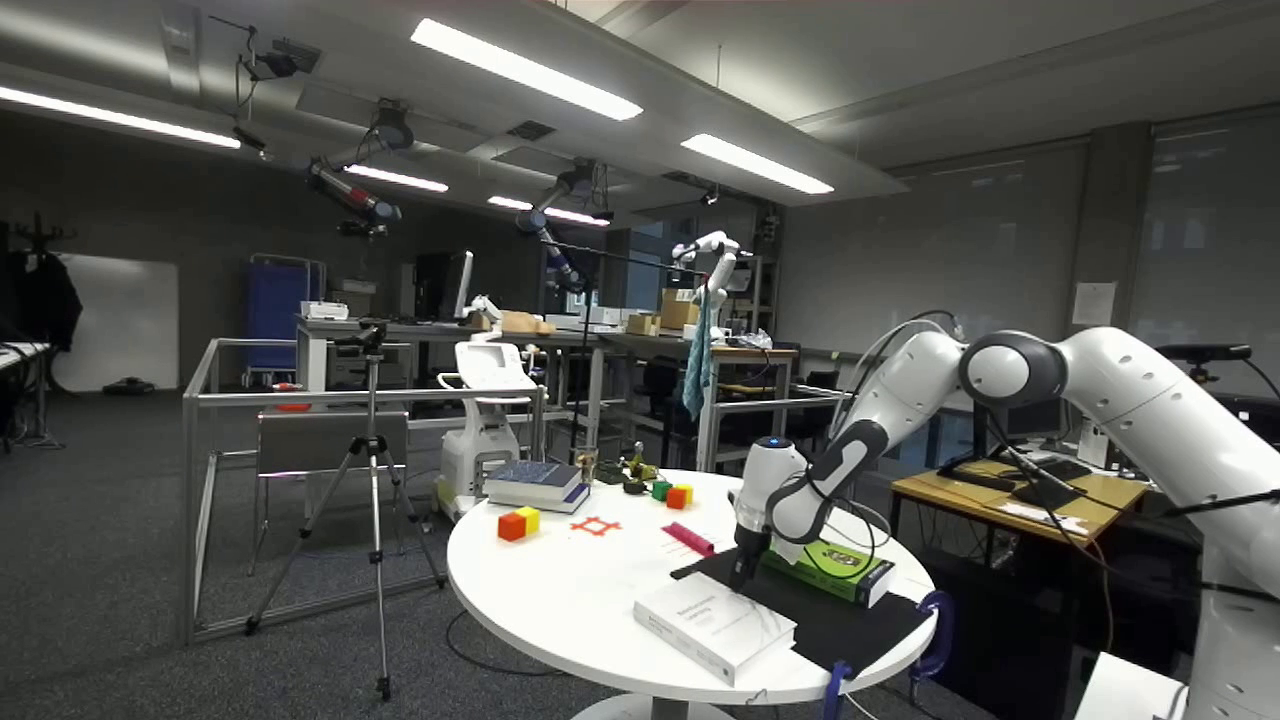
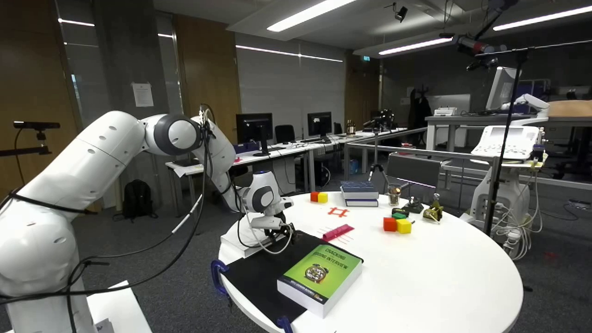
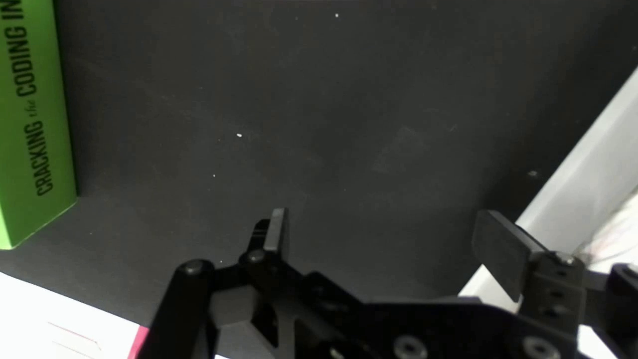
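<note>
My gripper is open, low over the black mat (image 3: pixel 335 131), with nothing between its fingers. One of its fingers (image 3: pixel 502 254), on the right in the wrist view, is right at the side of a thick white book (image 3: pixel 589 164) and seems to press on it. The same white book (image 1: pixel 717 624) lies flat at the near table edge in exterior view 1. On the gripper's other side a green book (image 3: pixel 33 119) lies apart from it; its cover (image 2: pixel 319 272) is face up in exterior view 2.
A pink piece (image 2: pixel 337 232) lies just beyond the mat. Red and yellow blocks (image 1: pixel 518 523), an orange grid frame (image 1: pixel 595 526) and stacked blue books (image 1: pixel 536 484) stand farther back. Blue clamps (image 1: pixel 942 634) grip the table edge. The table's middle is clear.
</note>
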